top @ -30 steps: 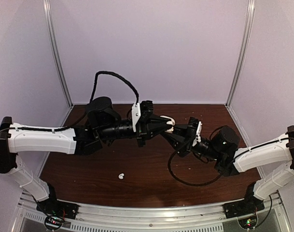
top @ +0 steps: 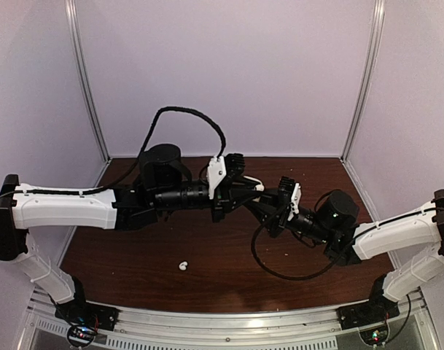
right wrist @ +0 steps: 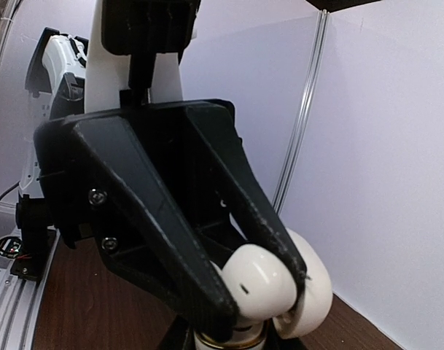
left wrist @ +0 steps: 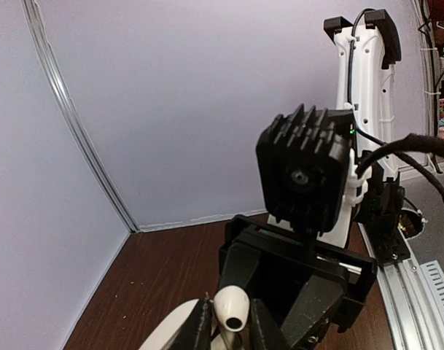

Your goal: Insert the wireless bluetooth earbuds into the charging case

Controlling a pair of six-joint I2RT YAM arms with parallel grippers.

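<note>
The two grippers meet over the table's middle. In the right wrist view a white earbud (right wrist: 258, 281) sits between the fingertips of my left gripper, directly over the white charging case (right wrist: 313, 295), whose open lid shows behind it. The case is held by my right gripper (top: 254, 200), whose fingers are mostly hidden at the bottom of that view. In the left wrist view the earbud (left wrist: 231, 306) is between the left fingertips; whether they grip it firmly is unclear.
Another small white earbud (top: 183, 265) lies on the dark wooden table (top: 134, 262), front left of centre. Pale walls enclose the sides and back.
My left gripper's body has shifted slightly to the right and tilted, with its tips staying at the case. The right arm is nearly unchanged.
</note>
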